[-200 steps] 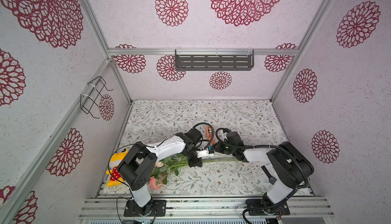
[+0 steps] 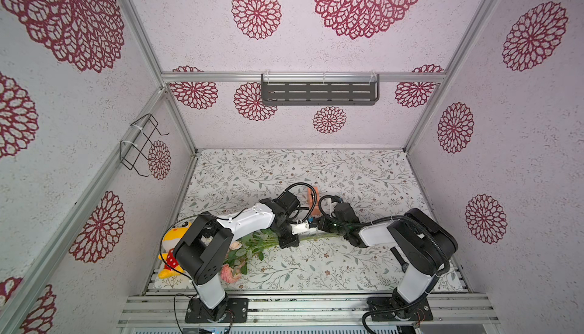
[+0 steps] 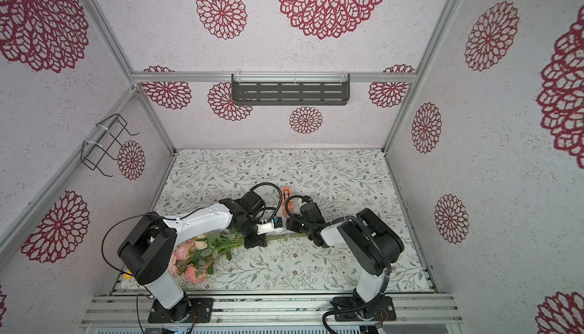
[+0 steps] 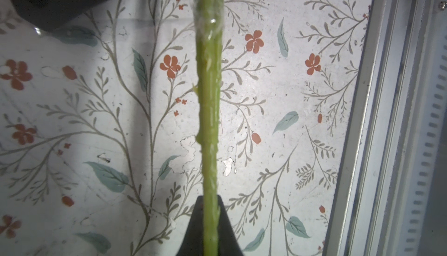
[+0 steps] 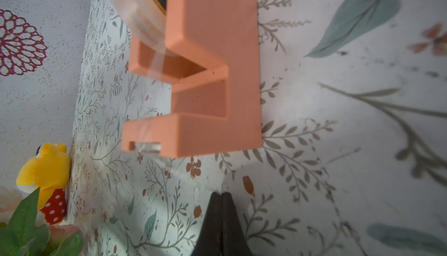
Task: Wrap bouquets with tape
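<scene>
A bundle of green stems (image 4: 209, 93) runs straight down the left wrist view, with clear shiny film (image 4: 209, 11) around it near the top. My left gripper is shut, its dark fingers on either side of the stems. The bouquet's pink blooms and leaves (image 3: 196, 273) lie to its left on the table. In the right wrist view, my right gripper is shut with nothing visible between its fingers. Just beyond it stands the orange tape dispenser (image 5: 228, 93), carrying a clear tape roll (image 5: 137, 16); a filmy strip shows near its cutting end.
The yellow plush toy (image 5: 45, 172) is at the table's left side. Near the right arm's base lies a dark tool (image 2: 398, 256), partly covered. A rear rack (image 2: 319, 94) hangs on the wall. The back of the table is clear.
My right arm has shifted left, closer to the left gripper, covering more of the stem ends and the dark tool. The left arm has moved very slightly left.
</scene>
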